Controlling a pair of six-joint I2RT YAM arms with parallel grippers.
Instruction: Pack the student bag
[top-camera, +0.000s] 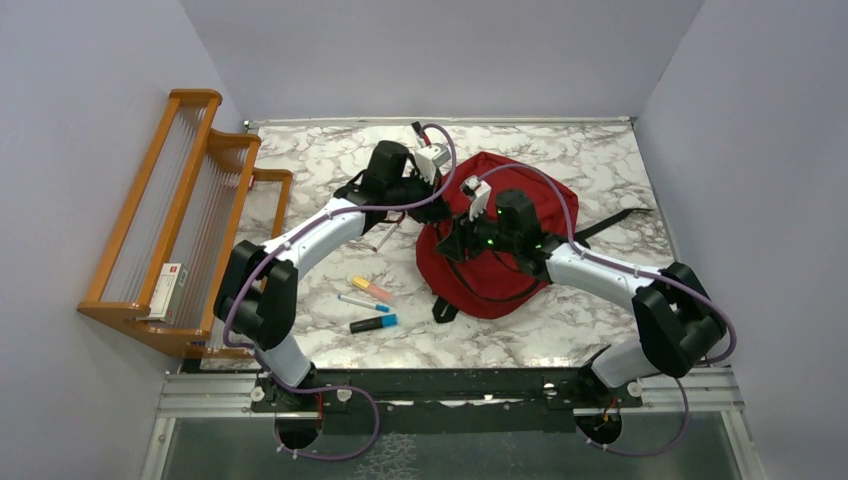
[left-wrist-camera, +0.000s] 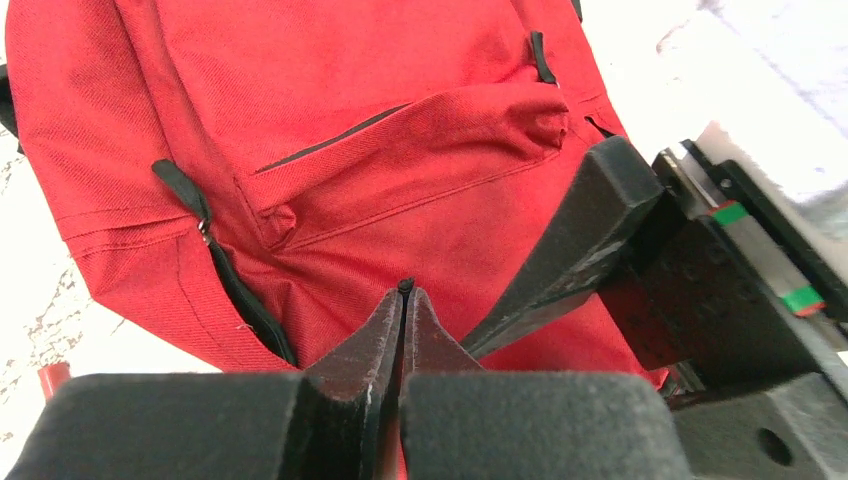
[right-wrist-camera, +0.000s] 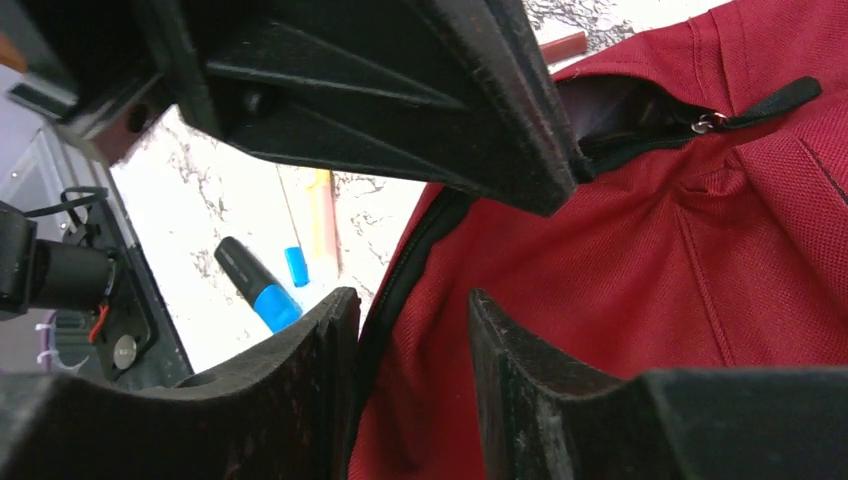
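The red bag (top-camera: 497, 283) lies on the marble table, partly hidden by both arms. Over its left side, my left gripper is shut, with the bag's black zipper edge between its fingertips. In the left wrist view a black zipper tab (left-wrist-camera: 183, 190) and a front pocket (left-wrist-camera: 420, 140) show on the bag. My right gripper stands part open at the bag's near left edge. The black zipper edge (right-wrist-camera: 405, 270) runs between its fingers, close to the left one; whether they touch, I cannot tell. A finger of the left gripper crosses above it in the right wrist view.
A black-and-blue marker (top-camera: 373, 324), a blue-capped pen (top-camera: 362, 303) and a yellow-and-pink highlighter (top-camera: 372, 290) lie left of the bag. A wooden rack (top-camera: 172, 200) holding a white box (top-camera: 168, 292) stands at far left. Both grippers are close together.
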